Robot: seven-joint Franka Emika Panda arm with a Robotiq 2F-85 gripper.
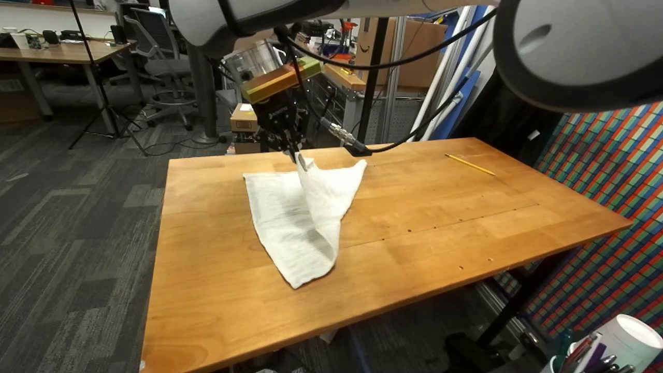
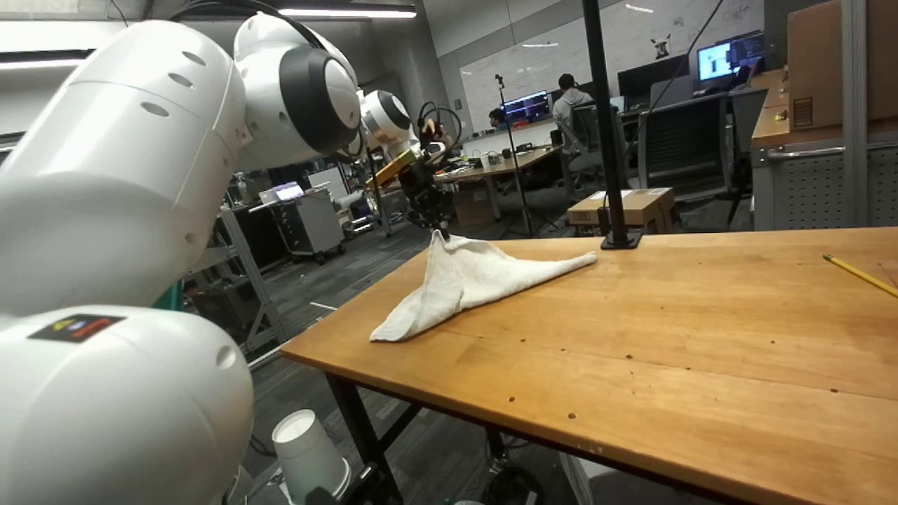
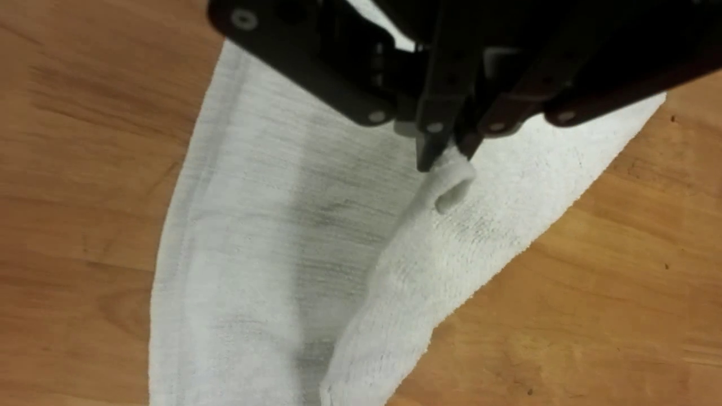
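A white cloth [image 1: 279,217] lies partly flat on the wooden table, one part of it pulled up into a fold. At the top of that fold my gripper [image 1: 294,156] is shut on the fabric. The wrist view has the gripper pinching a small roll of the cloth [image 3: 406,270] between its fingertips, while the flat layer spreads beneath and to the left. From the other side, the cloth [image 2: 476,273] rises in a tent shape to the gripper [image 2: 441,229], its lower edges resting on the table.
A yellow pencil [image 1: 470,165] lies towards the table's back right. Bare wood fills the right and front of the table [image 1: 435,248]. A black post [image 2: 612,126] stands at the table's edge. A cup of pens [image 1: 584,357] is off the table at lower right.
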